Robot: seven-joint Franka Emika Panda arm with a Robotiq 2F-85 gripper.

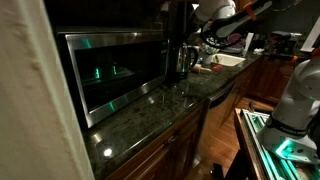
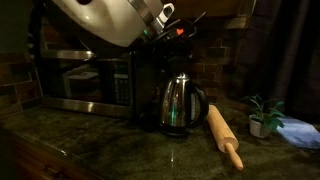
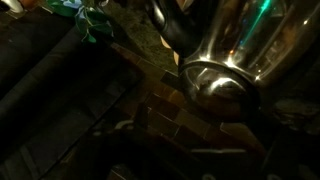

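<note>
A shiny steel kettle (image 2: 181, 104) with a black handle stands on the dark counter beside the microwave. My gripper (image 2: 182, 32) is just above the kettle's top in the second exterior view, open, with its fingertips hard to make out against the dark. In the wrist view, the kettle (image 3: 262, 45) fills the upper right, and its black handle (image 3: 176, 25) is at the upper middle. No object shows held between the dark fingers. The first exterior view shows the kettle (image 1: 182, 61) small, at the far end of the counter.
Right of the kettle lies a wooden rolling pin (image 2: 222, 134). Beyond it are a potted plant (image 2: 262, 119) and a pale cloth (image 2: 299, 132). The microwave (image 2: 85, 84) blocks the left. Bare counter (image 1: 135, 125) runs along the front.
</note>
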